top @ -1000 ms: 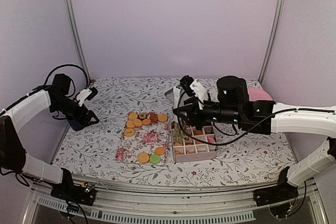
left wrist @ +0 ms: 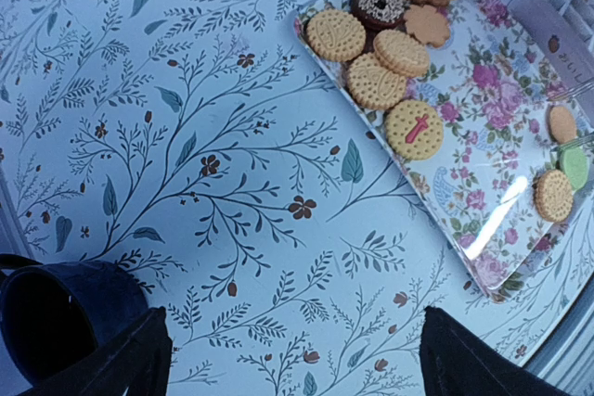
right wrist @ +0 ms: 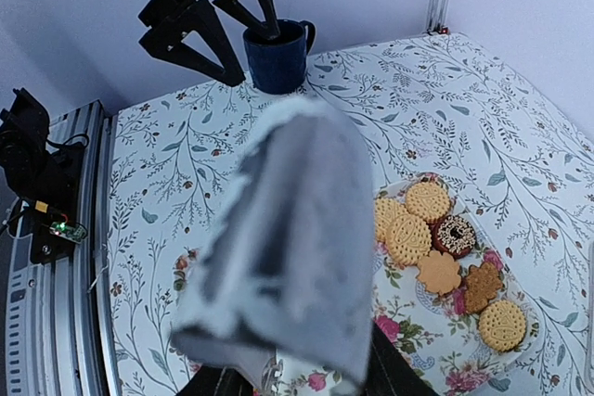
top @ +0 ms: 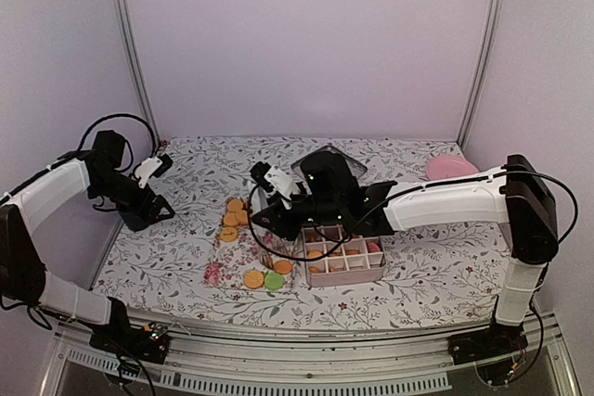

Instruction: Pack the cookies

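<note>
A floral tray (left wrist: 497, 264) lies left of the pink compartment box (top: 343, 276), which has cookies in several compartments. Round, flower-shaped and chocolate cookies (right wrist: 408, 238) are grouped along the tray's far part, while a green cookie (top: 274, 281) and round ones lie near its front. Over the tray, my right gripper (top: 266, 208) is shut on pale tongs (right wrist: 297, 229), whose blurred body fills the middle of the right wrist view. Whether a cookie sits between the tong tips cannot be seen. At the left, my empty left gripper stands open, away from the tray.
Close to my left gripper is a dark blue mug (right wrist: 277, 64). A pink plate (top: 452, 167) lies at the back right, and a grey tray (top: 358, 169) is partly hidden behind the right arm. The patterned cloth between mug and tray is clear.
My right gripper has moved left and down with the tongs, from above the compartment box to above the tray. My left arm has stayed still.
</note>
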